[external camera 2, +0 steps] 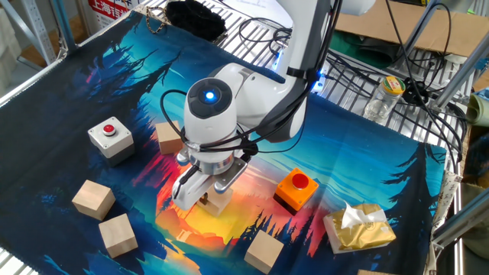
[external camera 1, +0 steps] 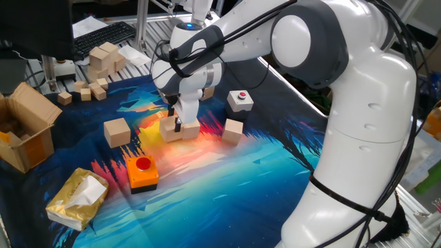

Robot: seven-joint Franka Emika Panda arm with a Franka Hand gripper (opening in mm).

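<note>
Two light wooden blocks sit side by side on the colourful cloth in exterior view 1, a left block [external camera 1: 167,131] and a right block [external camera 1: 191,129]. My gripper [external camera 1: 175,118] is lowered over the left one, its dark fingers [external camera 1: 178,127] apart on the near and far sides of that block. Whether they press on it cannot be told. From exterior view 2 the gripper [external camera 2: 192,195] points down, and part of a wooden block [external camera 2: 219,202] shows beside its fingers; the hand covers the rest.
Other wooden blocks stand around: one left [external camera 1: 117,133], one right [external camera 1: 233,131]. An orange box with a red button [external camera 1: 142,172], a white button box [external camera 1: 240,101], a tissue pack [external camera 1: 78,198] and a cardboard box [external camera 1: 31,131] surround the work area. Cloth towards the arm's base is clear.
</note>
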